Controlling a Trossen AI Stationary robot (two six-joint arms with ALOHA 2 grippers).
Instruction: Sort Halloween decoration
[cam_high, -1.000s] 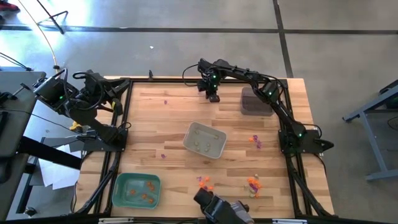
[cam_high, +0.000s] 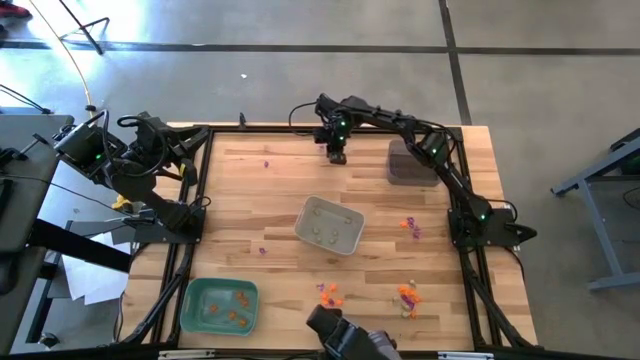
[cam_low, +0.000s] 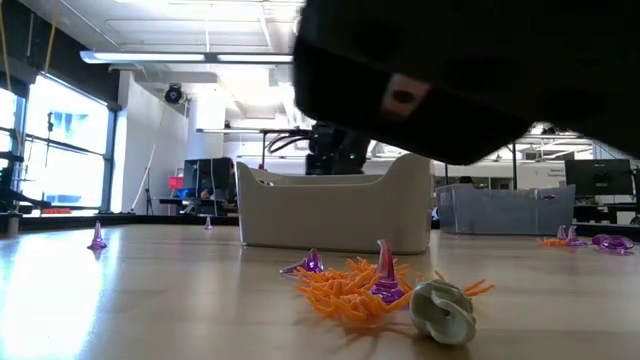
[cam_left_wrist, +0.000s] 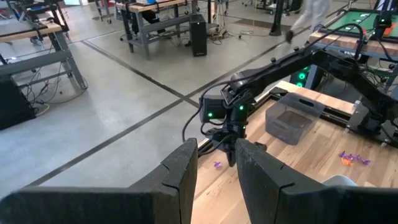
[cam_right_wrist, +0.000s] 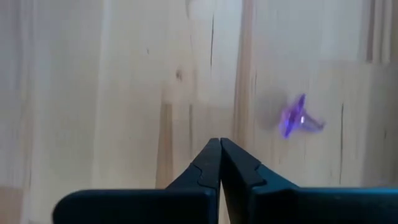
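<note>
At the far side of the table my right gripper (cam_high: 337, 158) hangs above the wood. Its fingertips meet with nothing between them in the right wrist view. A purple piece (cam_right_wrist: 298, 118) lies on the table to the right of those tips, apart from them. My left gripper stands open and empty, up by the left edge. A grey see-through bin (cam_high: 412, 165) looks empty. Pale pieces lie in the beige bin (cam_high: 301, 229), orange ones in the green bin (cam_high: 196, 287). Single purple pieces sit at the far left (cam_high: 266, 164) and mid left (cam_high: 262, 251).
Mixed orange and purple pieces lie in a right-hand cluster (cam_high: 410, 228), a near cluster (cam_high: 330, 296) and a near-right cluster with pale bits (cam_high: 408, 298). A dark device (cam_high: 345, 332) juts over the near edge. Bare wood surrounds the beige bin.
The right gripper has shifted slightly to the left at the far side. The dark device at the near edge has also shifted slightly left. Bins and pieces look unmoved.
</note>
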